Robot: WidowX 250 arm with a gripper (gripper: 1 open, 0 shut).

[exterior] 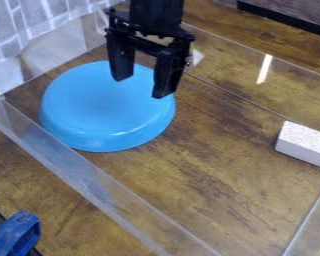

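The black gripper (141,68) hangs over the upper part of a large round blue object (96,112), its two fingers pointing down and spread apart, with nothing visible between them. The blue object lies on the wooden table (190,185) inside a clear-walled enclosure.
A white block (307,142) lies at the right. A blue item (11,236) sits at the lower left beyond the clear wall. A small pale item behind the gripper is partly hidden. The table's middle and lower right are clear.
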